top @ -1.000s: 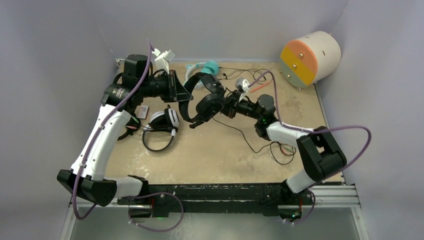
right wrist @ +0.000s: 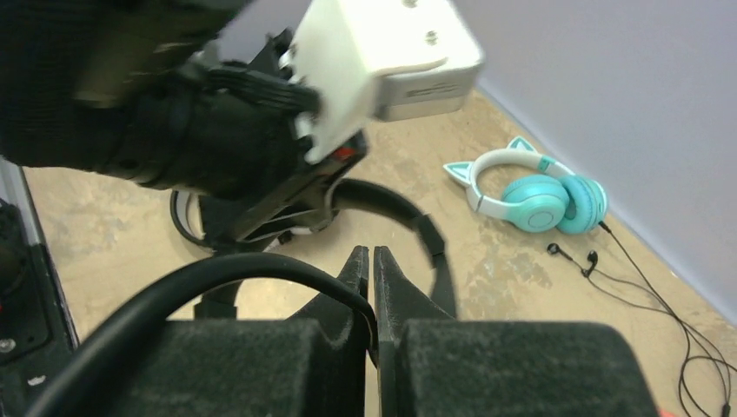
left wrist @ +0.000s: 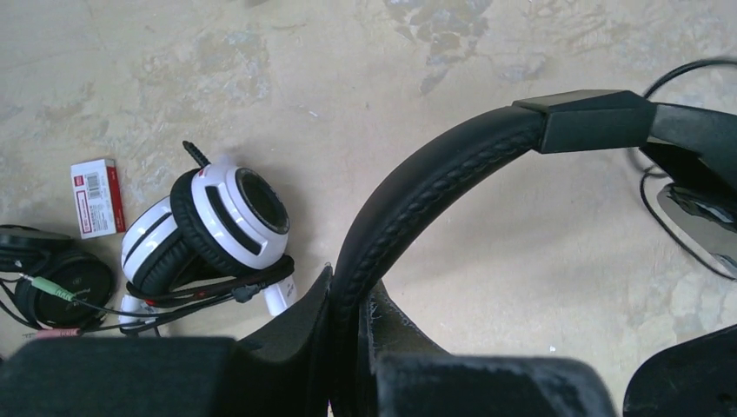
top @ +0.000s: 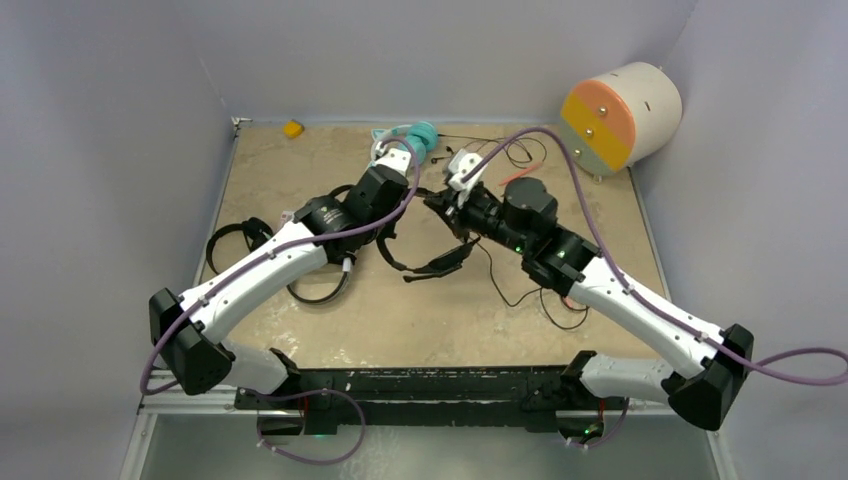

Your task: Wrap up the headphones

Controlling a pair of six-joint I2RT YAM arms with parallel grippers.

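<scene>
Black headphones [top: 446,262] hang above the middle of the table, their headband [left wrist: 426,187] clamped in my left gripper, which is shut on it. One earcup [left wrist: 695,382] shows at the lower right of the left wrist view. Close beside the left gripper, in the top view, is my right gripper. It is shut, and a black cable [right wrist: 235,269] curves in from the lower left of the right wrist view to between its fingers. In the top view, the arms hide part of the headband and where the cable meets the gripper.
White-and-black headphones [left wrist: 230,217], a small red-and-white box [left wrist: 97,198] and another black pair [left wrist: 65,287] lie at left. Turquoise cat-ear headphones [right wrist: 539,195] lie at the back. A drum-shaped container [top: 640,110] stands back right. The front table is mostly clear.
Over the last second both arms shifted: the left moved right with the headphones, and the right moved a little left, beside the left gripper.
</scene>
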